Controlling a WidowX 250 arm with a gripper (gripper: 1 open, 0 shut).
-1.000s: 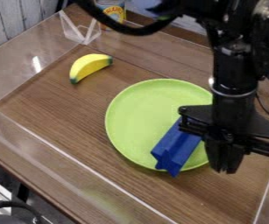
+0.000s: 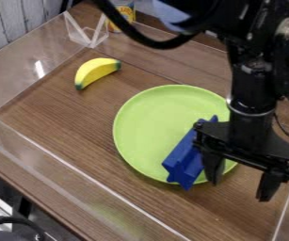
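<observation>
A black gripper (image 2: 240, 177) reaches down at the right, its fingers open and pointing toward the table, beside a blue block (image 2: 184, 156). The block lies tilted across the front right of a green plate (image 2: 147, 126). The gripper's body hides part of the plate's right side and may cover part of the block.
A yellow banana (image 2: 98, 72) lies on the wooden table at the upper left. A can (image 2: 119, 13) stands at the back behind clear plastic. The left and front of the table (image 2: 72, 132) are otherwise clear, bordered by a transparent edge.
Over the last second the gripper has come lower and tilted, so its fingertips now show nearer the table beside the block. The plate and banana look unchanged.
</observation>
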